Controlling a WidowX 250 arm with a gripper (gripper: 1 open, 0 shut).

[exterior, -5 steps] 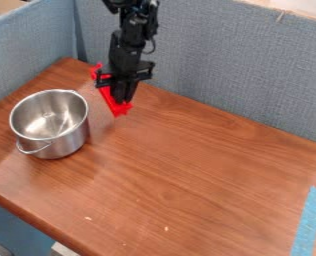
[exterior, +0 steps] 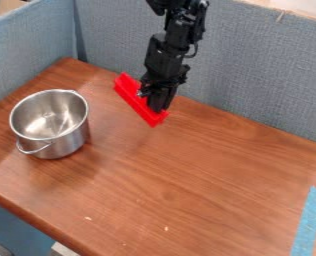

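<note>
My black gripper (exterior: 158, 88) hangs down from the top centre over a red rectangular block (exterior: 131, 94), which lies slanted near the back of the wooden table (exterior: 188, 190). Its fingertips are at the block's right part and overlap it; whether they are shut on it is hard to tell. A steel pot (exterior: 49, 124) with a wire handle stands on the left side of the table.
Grey padded walls (exterior: 249, 78) border the back and left. A light blue strip (exterior: 308, 222) lies at the right edge. The centre and front of the table are clear.
The gripper and the red block have moved to the right and slightly toward the front. The pot has stayed in place.
</note>
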